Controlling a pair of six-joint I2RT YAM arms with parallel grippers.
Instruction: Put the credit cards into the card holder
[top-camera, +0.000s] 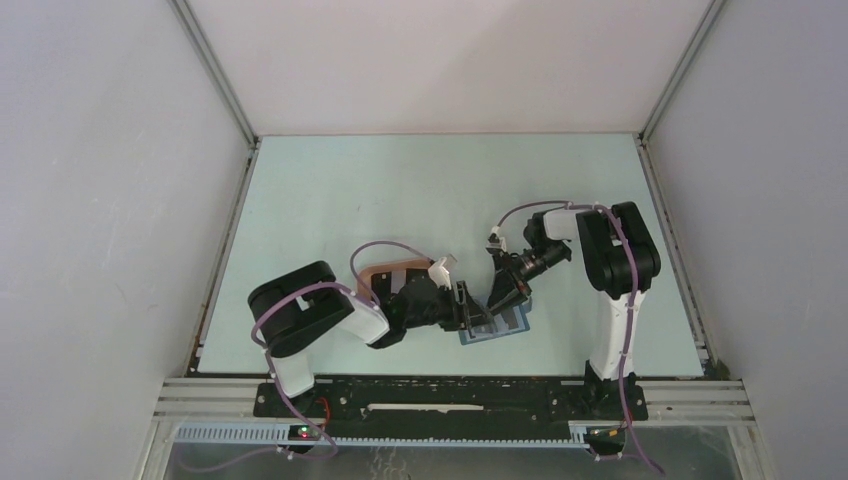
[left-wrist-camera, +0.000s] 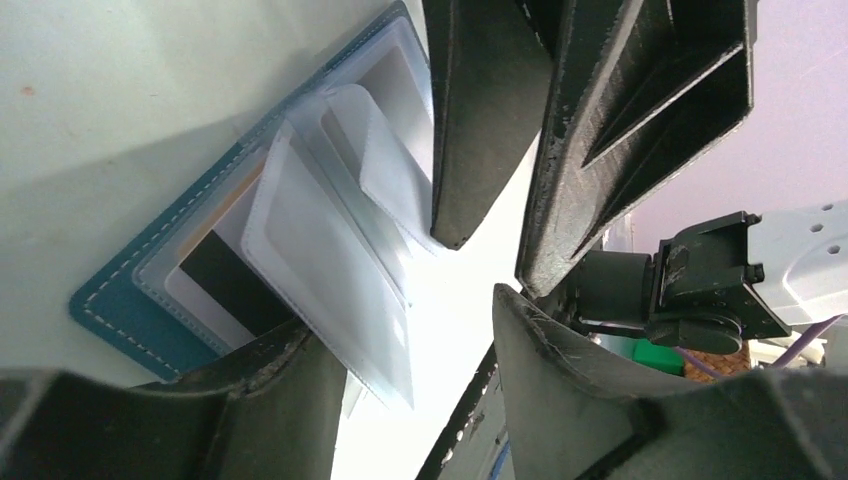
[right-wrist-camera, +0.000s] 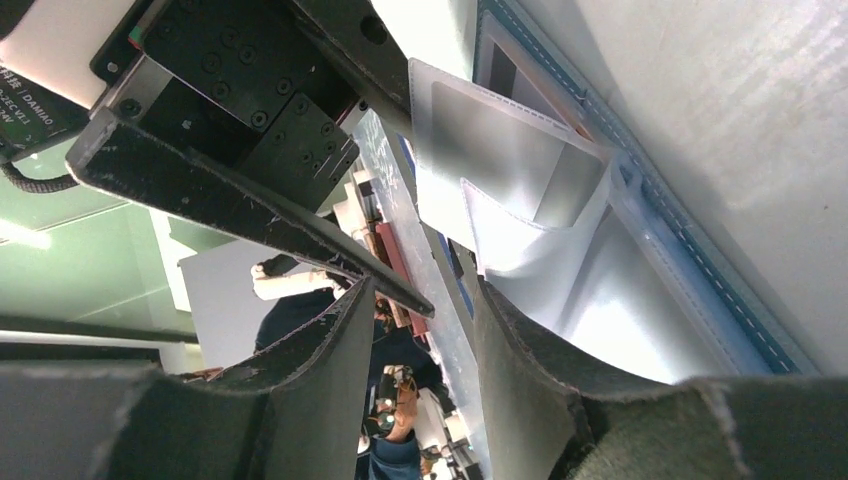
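Lying open on the table is the blue card holder (top-camera: 510, 322), its clear sleeves (left-wrist-camera: 330, 240) lifted and fanned; a dark card (left-wrist-camera: 235, 285) shows inside one of them. Over the holder's left part, my left gripper is partly open, and the loose corner of a raised sleeve hangs in the gap between its fingers. My right gripper stands close by, also partly open, its right finger (right-wrist-camera: 500, 330) near the edge of a standing sleeve (right-wrist-camera: 520, 240). No loose card shows in either gripper.
A brown tray (top-camera: 372, 270) with dark and pale cards (top-camera: 398, 280) sits at the left, partly behind my left arm. Both grippers stand very near each other over the holder. The back of the table (top-camera: 400, 180) is clear.
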